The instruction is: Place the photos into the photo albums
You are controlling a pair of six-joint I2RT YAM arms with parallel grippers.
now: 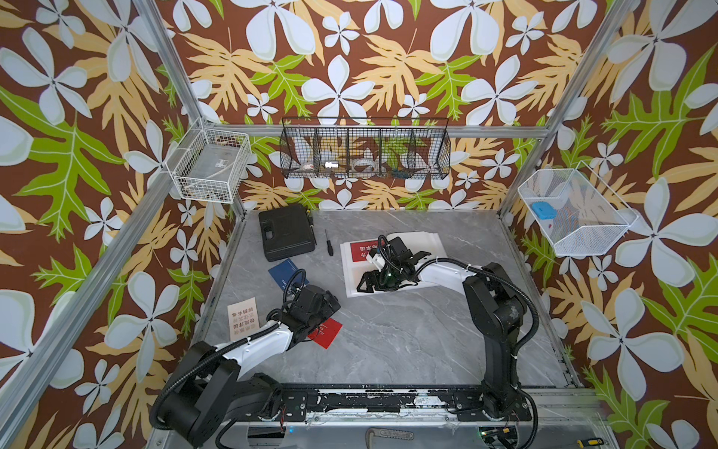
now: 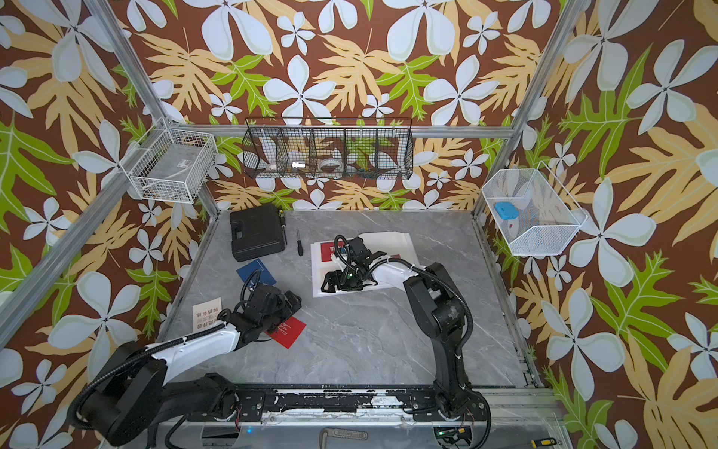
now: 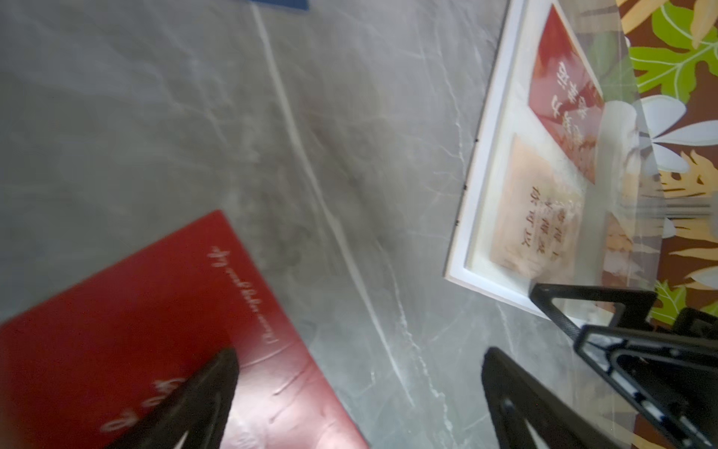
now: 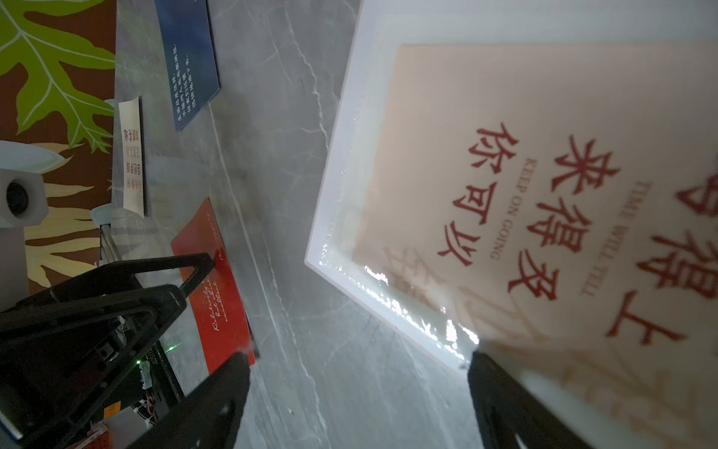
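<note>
The open white photo album (image 1: 357, 285) lies on the grey table, partly covered by my right arm. In its left page sit a red card (image 3: 566, 93) and a beige card (image 4: 478, 164) with dark characters. My right gripper is open over that page's lower left corner, empty. My left gripper is also open and empty, above a loose red card (image 3: 164, 336). A blue card (image 1: 287, 274) and a loose beige card (image 1: 242, 319) lie farther left on the table.
A black case (image 1: 287, 231) and a screwdriver (image 1: 329, 243) stand behind the blue card. Wire baskets (image 1: 365, 152) hang at the back and sides. The table's front right is clear.
</note>
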